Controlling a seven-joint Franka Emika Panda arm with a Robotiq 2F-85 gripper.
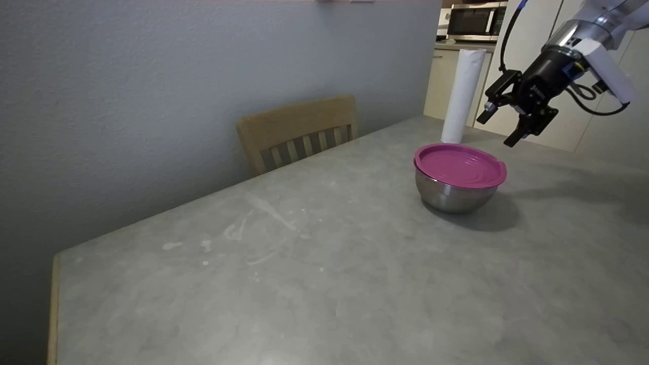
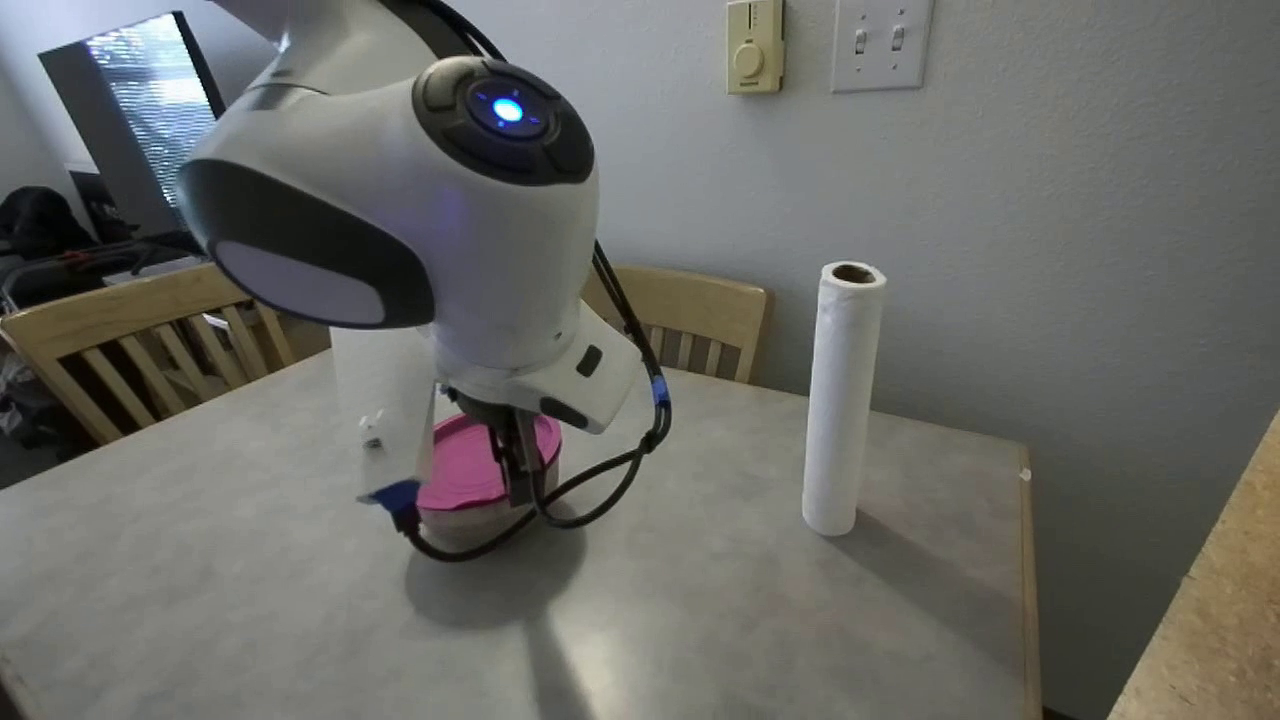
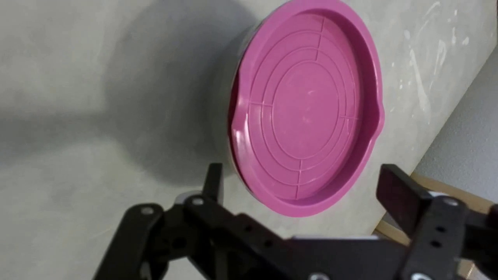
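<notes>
A steel bowl stands upright on the grey table, covered by a pink lid. From the wrist view the lid fills the upper middle, with a narrow gap along its left rim. My gripper is in the air above the table, up and to the right of the bowl in exterior view 1. Its fingers are wide apart with nothing between them, and it touches neither lid nor bowl. In exterior view 2 my arm hides part of the lid and most of the gripper.
A white paper towel roll stands upright near the table's end, behind the bowl in exterior view 1. A wooden chair is against the table's wall side. Wide bare table stretches out left of the bowl in exterior view 1.
</notes>
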